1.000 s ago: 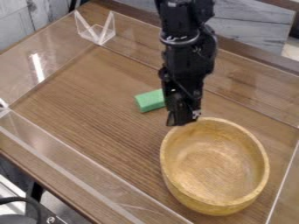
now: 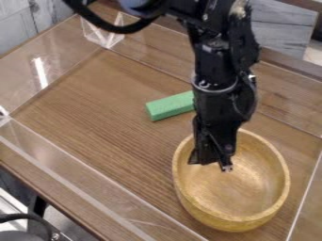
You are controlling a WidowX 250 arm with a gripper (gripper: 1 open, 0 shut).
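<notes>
My gripper (image 2: pixel 217 158) hangs over the upper left part of a round yellow bowl (image 2: pixel 251 207), its tip low at the bowl's rim. It looks shut, with nothing visible between its fingers. A green block (image 2: pixel 169 107) lies on the wooden table left of the arm, behind the bowl, partly next to the arm's body.
A clear plastic object (image 2: pixel 104 28) stands at the back left. The wooden table (image 2: pixel 88 132) is mostly free to the left of the bowl. A grey board or wall runs along the back right, and dark cables show at the lower left.
My gripper has moved toward the camera and down, from behind the bowl to over its upper left part. The bowl and green block look unmoved.
</notes>
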